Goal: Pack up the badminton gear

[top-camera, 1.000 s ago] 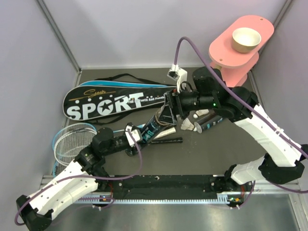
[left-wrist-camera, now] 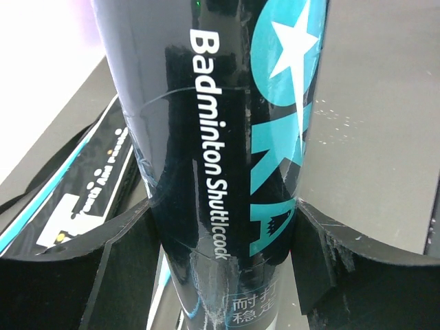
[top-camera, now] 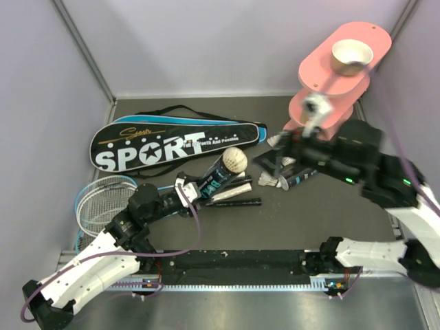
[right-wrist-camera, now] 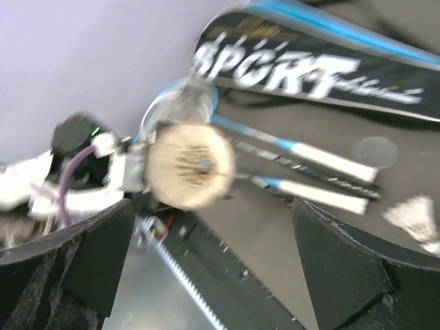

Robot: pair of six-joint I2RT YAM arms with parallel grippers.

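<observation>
My left gripper is shut around a dark shuttlecock tube with blue and white print. The tube tilts up to the right, and a pale round end shows at its top. That same end is blurred in the right wrist view. To the right of the tube, my right gripper is open and apart from it, with nothing between its fingers. A black-and-blue SPORT bag lies behind. Rackets lie at left, their handles reaching the middle.
Loose shuttlecocks and another dark tube lie right of the handles. A clear round disc rests on the table. At the back right, a pink stand carries a white bowl. The front right of the table is clear.
The right gripper, earlier over the tube's upper end, has swung away to the right, uncovering the pale round end. The left arm has stayed put with the tube.
</observation>
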